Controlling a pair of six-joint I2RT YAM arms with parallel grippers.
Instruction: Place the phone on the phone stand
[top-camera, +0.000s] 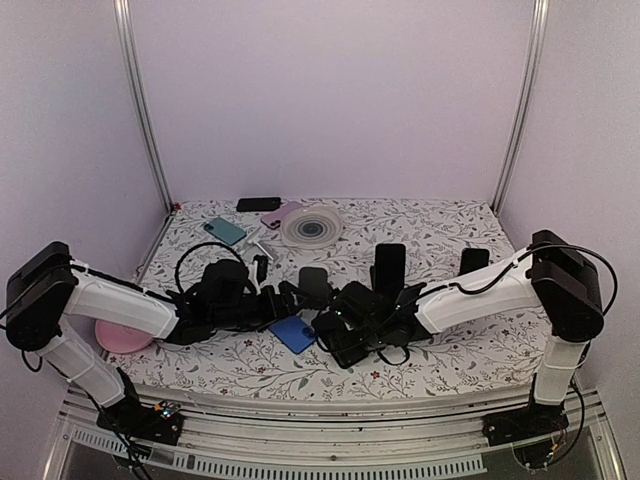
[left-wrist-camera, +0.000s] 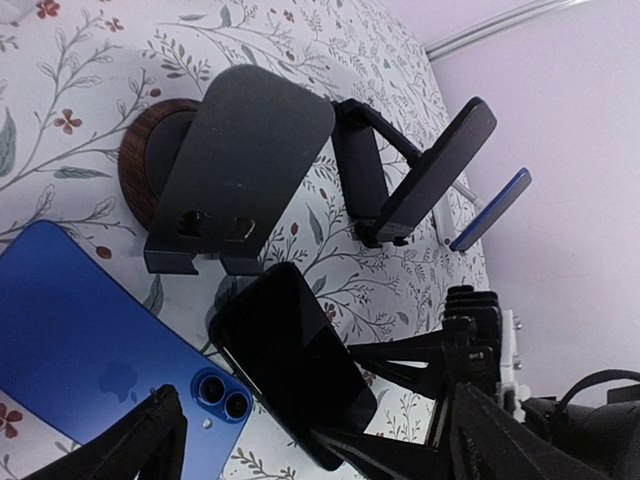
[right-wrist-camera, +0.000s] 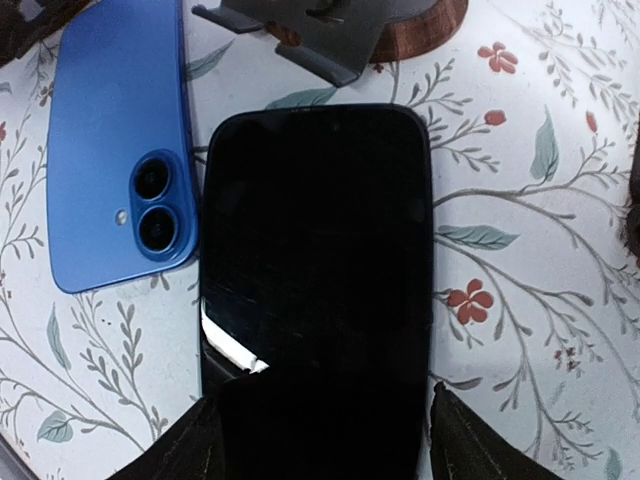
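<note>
A black phone (right-wrist-camera: 315, 240) (left-wrist-camera: 285, 350) lies flat on the floral table beside a blue phone (right-wrist-camera: 115, 120) (left-wrist-camera: 100, 350), just in front of a small phone stand (left-wrist-camera: 240, 150) with a round wooden base. My right gripper is low over the black phone's near end, its fingertips at the two long sides; whether it grips cannot be told. My left gripper (top-camera: 285, 300) is open above the blue phone and the stand, nothing between its fingers.
Larger black stands (top-camera: 390, 265) (top-camera: 474, 258) stand to the right. A pink plate (top-camera: 122, 337) lies at left; clear round plates (top-camera: 310, 227) and several phones sit at the back. The back right is fairly clear.
</note>
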